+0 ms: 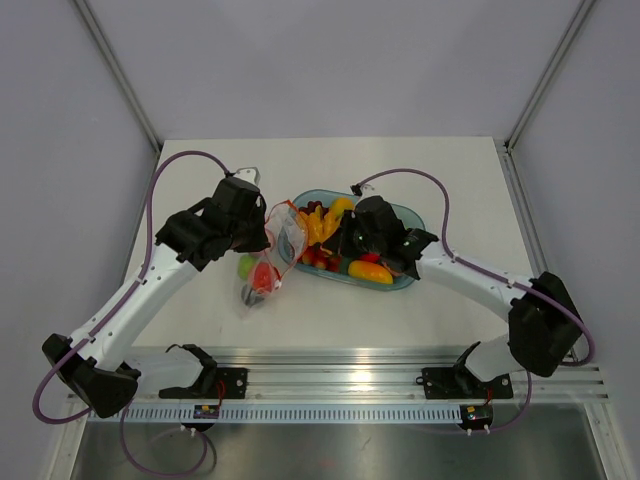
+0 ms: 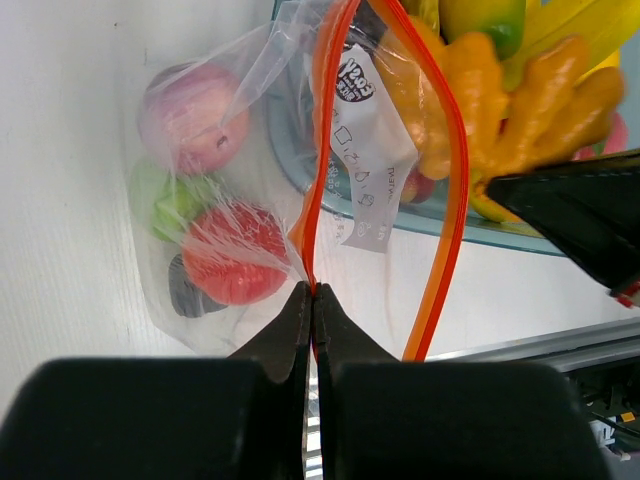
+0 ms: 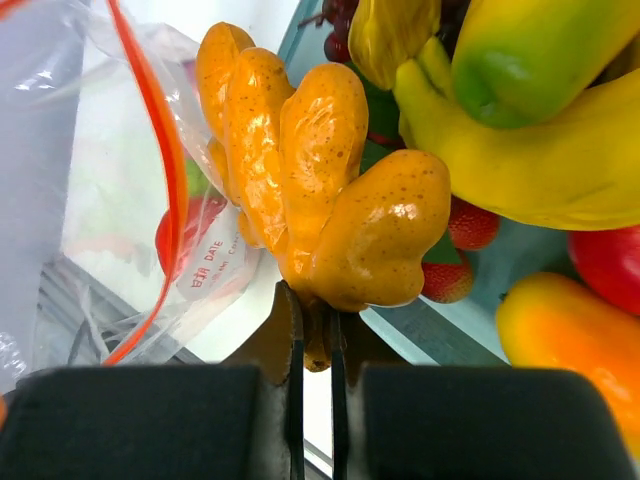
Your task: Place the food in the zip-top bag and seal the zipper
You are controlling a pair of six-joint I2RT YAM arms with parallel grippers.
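The clear zip top bag (image 2: 165, 285) has an orange zipper edge (image 2: 449, 230), its mouth spread wide. My left gripper is shut on one side of that edge. Inside the bag lie a purple-pink fruit (image 2: 195, 120), a green piece (image 2: 178, 208), a red round fruit (image 2: 235, 257) and a dark item (image 2: 190, 290). My right gripper is shut on the narrow end of an orange-brown ginger root (image 3: 330, 200), which hangs over the food basket's edge near the bag mouth.
A blue-green basket (image 1: 408, 212) holds more food: bananas (image 3: 560, 165), a green-yellow mango (image 3: 530, 60), an orange-yellow fruit (image 3: 570, 330) and red fruit (image 3: 612, 262). Bare white table (image 1: 400, 320) lies in front of it.
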